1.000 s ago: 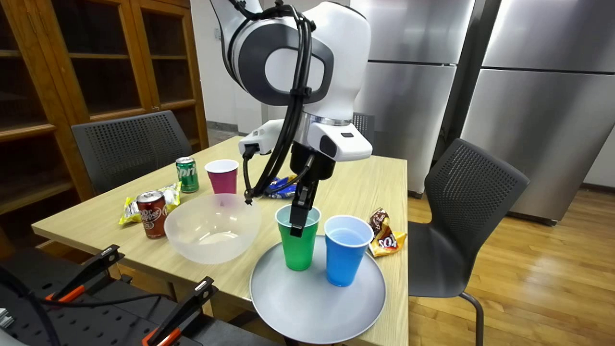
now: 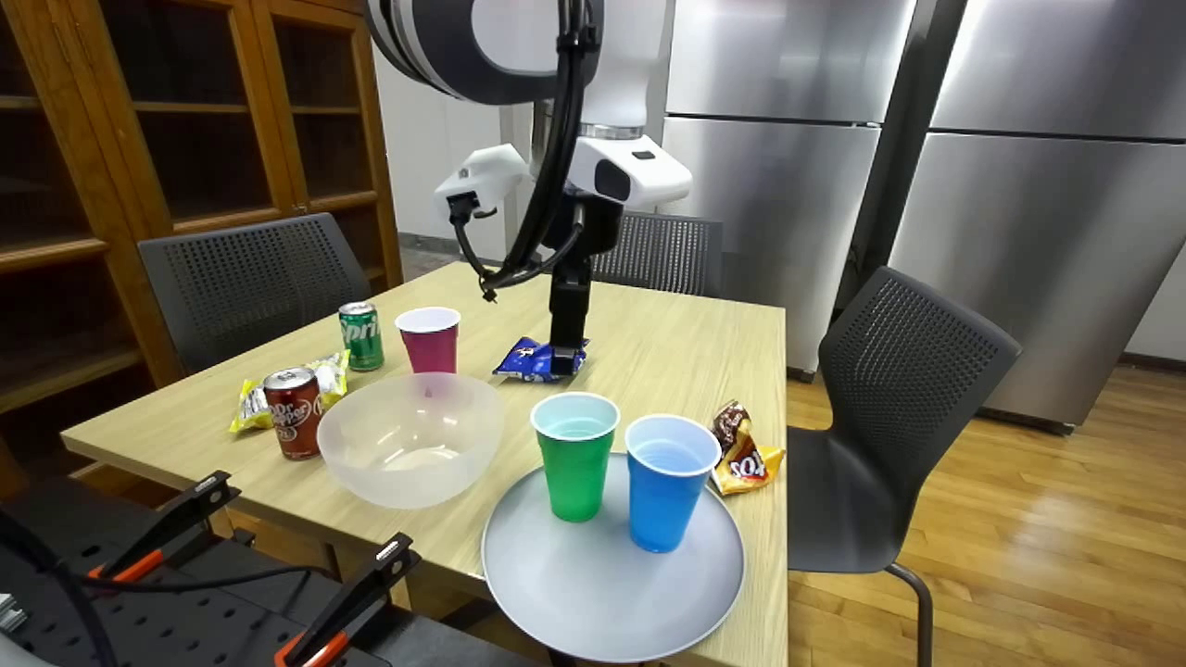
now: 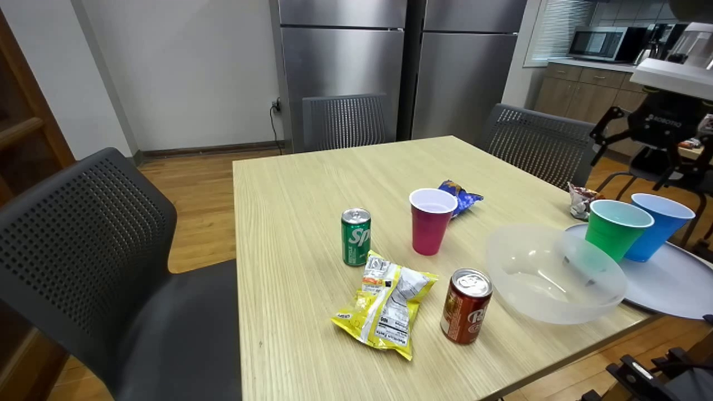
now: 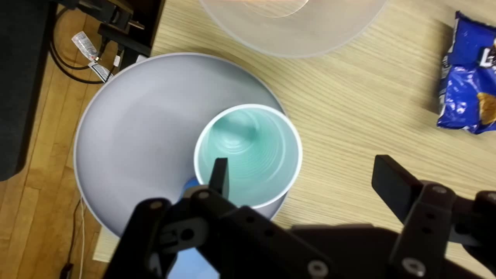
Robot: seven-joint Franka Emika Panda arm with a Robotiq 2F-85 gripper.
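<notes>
My gripper stands open above the table, its fingers wide apart with nothing held between them. Below it in the wrist view, a green cup point(image 4: 251, 153) shows its pale inside, near the left finger. In exterior view 1 that green cup point(image 2: 575, 467) stands upright on a grey plate point(image 2: 534, 589), beside an upright blue cup point(image 2: 667, 489). The blue cup is mostly hidden by the gripper in the wrist view. A magenta cup point(image 3: 431, 224) stands upright on the table, away from the plate.
A translucent bowl point(image 2: 411, 445) sits left of the plate. Nearby are a Dr Pepper can point(image 3: 465, 307), a Sprite can point(image 3: 356, 237), a yellow chip bag point(image 3: 384, 307), a blue snack bag point(image 4: 469, 79) and a brown-orange bag point(image 2: 742, 456). The table's far side is clear.
My gripper has risen and moved back from over the green cup, toward the table's far side. Both cups on the plate have stayed in place.
</notes>
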